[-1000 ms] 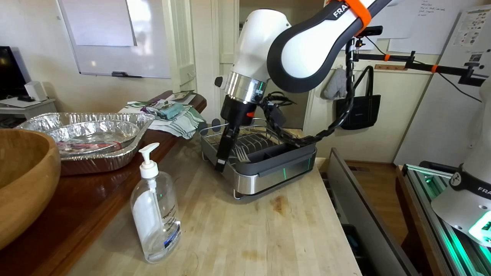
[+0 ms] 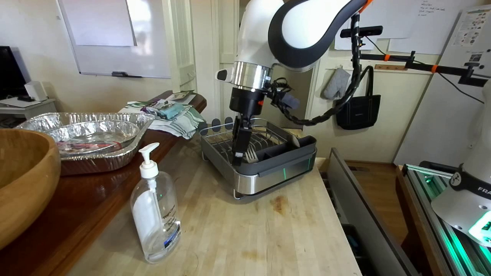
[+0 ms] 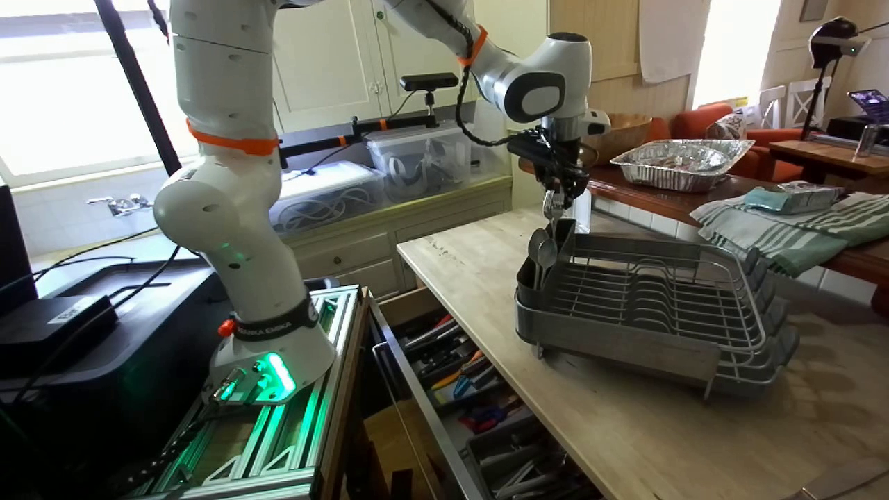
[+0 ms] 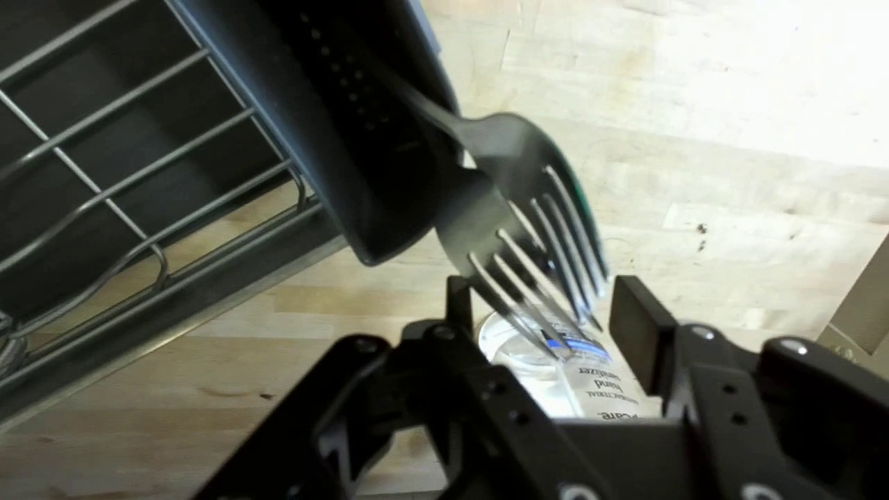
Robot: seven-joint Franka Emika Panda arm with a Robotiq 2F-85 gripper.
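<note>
Two forks lean out of a dark cutlery holder (image 4: 292,125): the upper fork (image 4: 510,154) and the lower fork (image 4: 468,221) overlap at their tines in the wrist view. My gripper has its fingers apart, with the tines reaching into the gap; a space shows on both sides, and contact with either finger cannot be made out. In exterior view 1 the gripper (image 2: 238,156) points down beside a fork (image 2: 251,155) at the holder's end. Spoons (image 3: 546,253) stand in the same holder, which is fixed along the side of the dish rack (image 3: 617,350).
A pump bottle (image 2: 156,216) stands on the wooden counter (image 2: 257,234). Beside the counter, a drawer (image 3: 450,396) of utensils is pulled out. Foil trays (image 2: 96,158) and a wooden bowl (image 2: 27,179) sit on the darker raised surface. Much of the counter is bare.
In exterior view 1 the gripper has shifted right and turned more upright, from left of the fork to right beside it. The rack and bottle have stayed put.
</note>
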